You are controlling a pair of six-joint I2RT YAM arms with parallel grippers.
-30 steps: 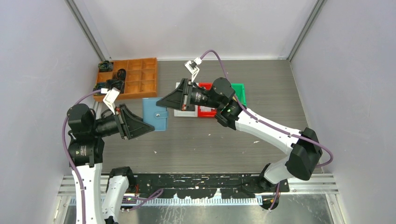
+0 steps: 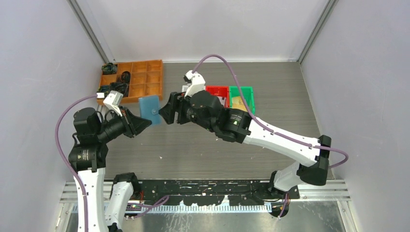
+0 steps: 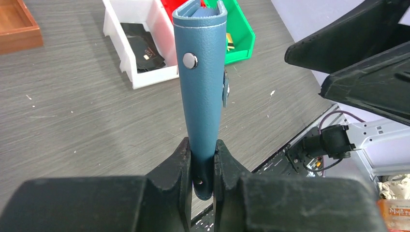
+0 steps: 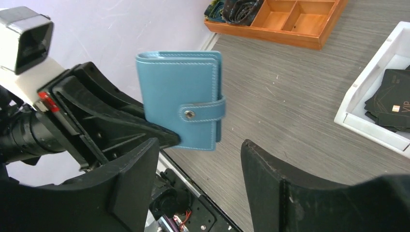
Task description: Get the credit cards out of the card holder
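Observation:
A blue card holder (image 2: 150, 109) with a snap strap hangs in the air, its lower end pinched by my left gripper, which is shut on it. In the right wrist view the holder (image 4: 179, 99) appears closed, its strap across the front edge. Facing it, my right gripper stands open, its fingers apart with nothing between them. In the left wrist view, the right gripper's fingers (image 3: 367, 72) are to the right of the holder, not touching it. I cannot make out single cards inside the holder.
Black cards (image 4: 394, 99) lie in a white bin (image 4: 358, 108). A red bin (image 2: 217, 90) and a green bin (image 2: 247, 92) stand beside it, partly under my right arm. An orange divided tray (image 2: 154, 77) sits at the back left. The front tabletop is clear.
My right gripper has opened, turned and come away from the holder, which it was touching before. The left gripper has shifted slightly left with the holder and turned it a little.

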